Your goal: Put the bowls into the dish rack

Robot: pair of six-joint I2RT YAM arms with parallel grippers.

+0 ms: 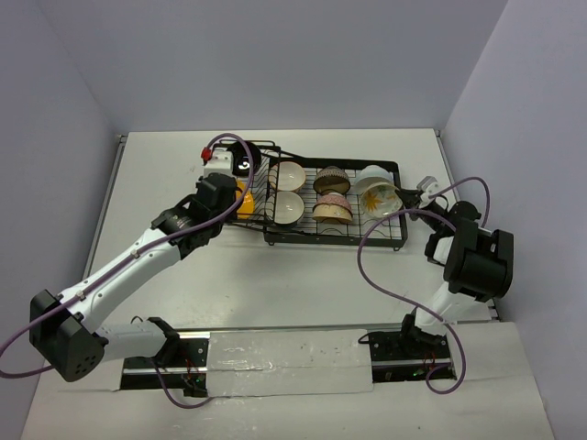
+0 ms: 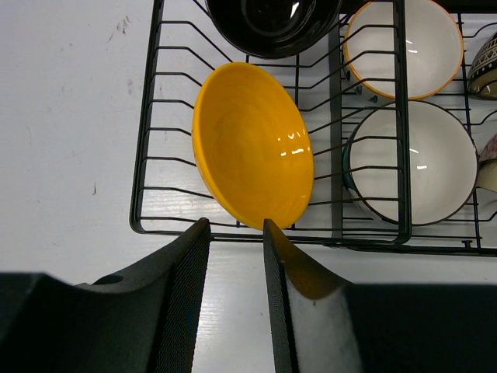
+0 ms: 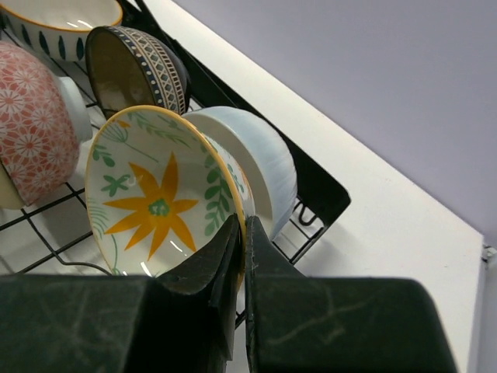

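In the right wrist view a white bowl with an orange flower point(image 3: 155, 206) stands tilted in the dish rack point(image 1: 335, 240). My right gripper is shut on its right rim. Close behind it leans a pale blue-white bowl point(image 3: 276, 167); whether the two touch is hard to tell. On the rack's left section a yellow bowl point(image 2: 256, 148) rests tilted against the wires, a black bowl point(image 2: 272, 23) behind it. My left gripper hangs open near the front edge of that section, nothing between its fingers.
Two white-inside bowls point(image 1: 288, 208) sit in the middle of the rack. To their right stand a dark patterned bowl point(image 1: 332, 180) and a pink patterned bowl point(image 1: 333, 210). The table in front point(image 1: 284, 289) is clear.
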